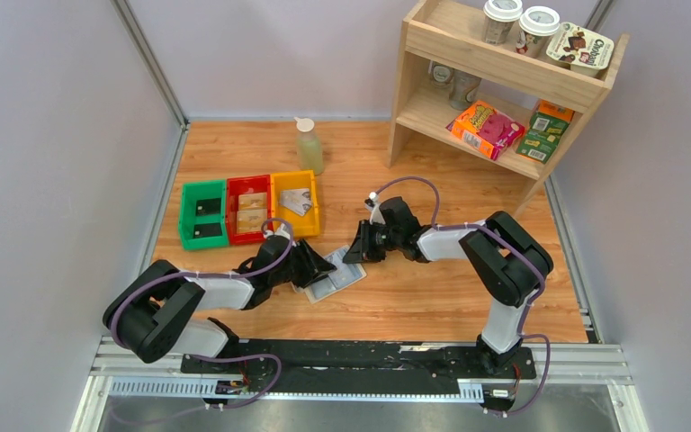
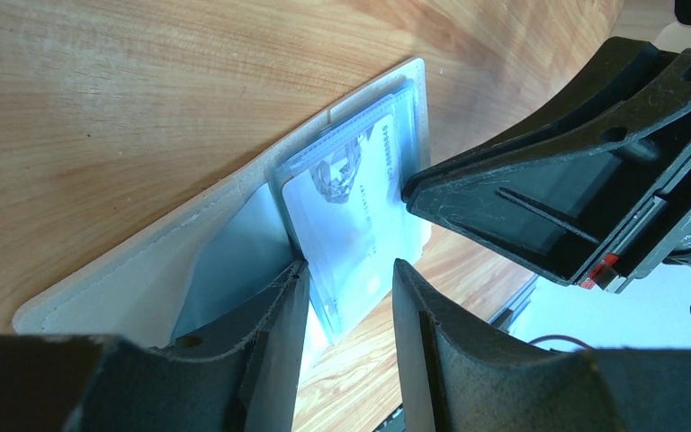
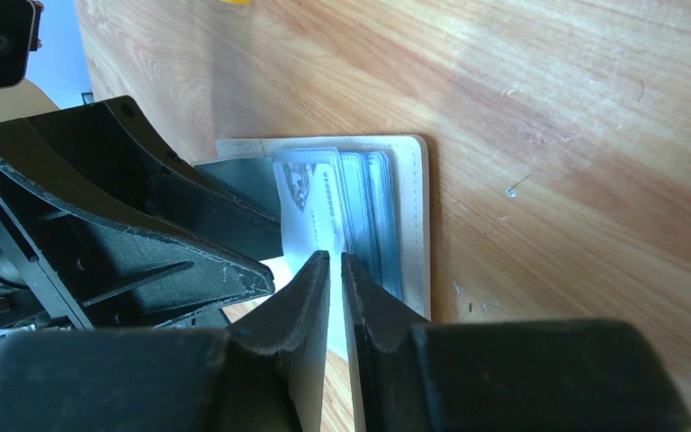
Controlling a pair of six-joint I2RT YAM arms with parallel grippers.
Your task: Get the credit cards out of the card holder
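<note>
The card holder (image 1: 345, 281) lies open on the table between my two grippers. In the left wrist view a pale card (image 2: 357, 193) with a silvery picture sits inside a clear blue-edged sleeve (image 2: 290, 167). My left gripper is open over the lower part of that sleeve, with nothing gripped. My right gripper is shut on a sleeve edge, its fingers nearly together. More clear sleeves (image 3: 385, 211) are layered beside the card in the right wrist view. Whether the right fingers also pinch the card, I cannot tell.
Behind the left arm stand a green bin (image 1: 183, 216), a red bin (image 1: 231, 225) with tan cards, and a yellow bin (image 1: 314, 209) with pale cards. A pump bottle (image 1: 309, 148) is behind the yellow bin. A wooden shelf (image 1: 504, 60) stands back right. Front right table is clear.
</note>
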